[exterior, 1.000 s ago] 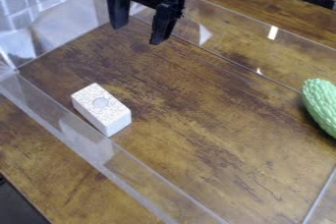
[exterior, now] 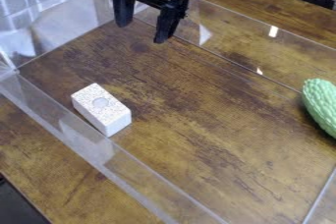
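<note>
The black gripper point(exterior: 143, 24) hangs at the top centre over the wooden floor of a clear-walled enclosure, its two fingers spread apart with nothing between them. A white speckled block point(exterior: 101, 109) lies on the wood at the lower left, well below and apart from the gripper. A green bumpy vegetable-like object point(exterior: 319, 106) rests at the right edge, partly cut off by the frame.
Transparent walls point(exterior: 239, 34) border the wooden surface on the sides in view. The middle and lower right of the floor point(exterior: 197, 140) are bare. A white curtain-like cloth point(exterior: 29, 12) is at the upper left.
The gripper has shifted slightly over the last second, staying high and open. The block and the green object have not moved.
</note>
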